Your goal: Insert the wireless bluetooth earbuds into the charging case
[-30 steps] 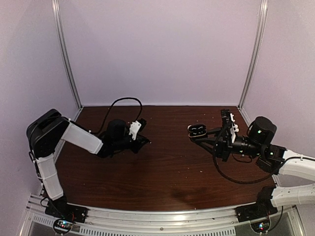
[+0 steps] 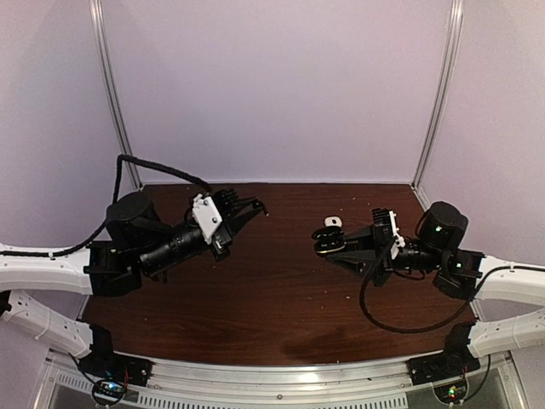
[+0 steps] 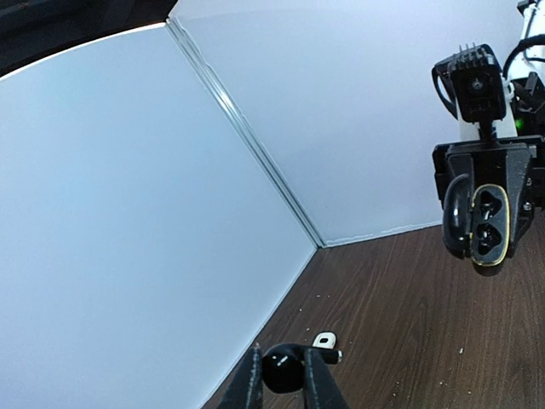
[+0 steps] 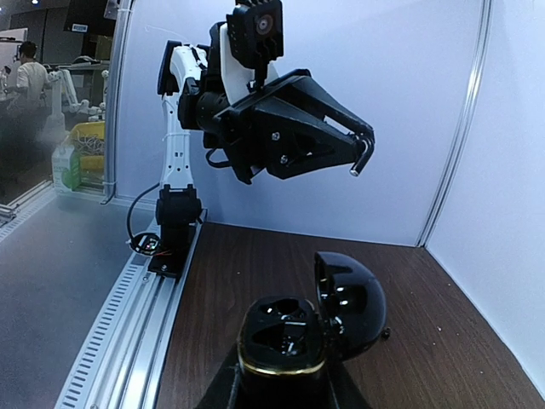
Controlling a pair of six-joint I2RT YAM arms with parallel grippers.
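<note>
In the top view, my left gripper point(image 2: 255, 207) is raised at left of centre, shut on a black earbud point(image 3: 283, 368) with a short stem, seen at the bottom of the left wrist view. My right gripper point(image 2: 334, 247) is shut on the black charging case point(image 4: 281, 339), whose lid point(image 4: 349, 302) is open. The case has a gold rim and two recesses, visible in the left wrist view point(image 3: 489, 223). The left gripper is left of the case and higher, apart from it.
A small white object point(image 2: 333, 221) lies on the wooden tabletop point(image 2: 281, 298) behind the case. Pale walls stand at the back and sides, with a metal rail along the front. Most of the tabletop is clear.
The left arm has risen and swung forward, its gripper now higher. The right gripper has shifted slightly left and toward the front with the case, uncovering more of the white object in the top view.
</note>
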